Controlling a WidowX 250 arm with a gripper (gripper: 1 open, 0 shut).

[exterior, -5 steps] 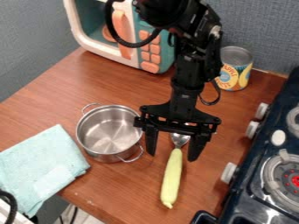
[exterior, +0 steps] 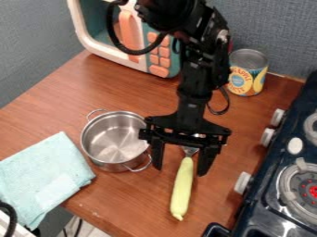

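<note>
My black gripper [exterior: 180, 159] stands open at the middle of the wooden table, its two fingers spread either side of the upper end of a long pale-yellow object [exterior: 183, 190] with a metal tip, which lies lengthwise on the wood toward the front. It looks like a utensil handle or a corn-like item. Nothing shows gripped. A steel pot [exterior: 114, 137] with side handles sits just left of the gripper.
A light blue cloth [exterior: 37, 176] lies at the front left, a black stove [exterior: 288, 157] fills the right side, a can [exterior: 247, 74] stands at the back right, and a toy microwave [exterior: 93, 28] is at the back. Bare table [exterior: 74, 93] shows at left.
The gripper has shifted very slightly, if at all; the objects on the table stand where they were.
</note>
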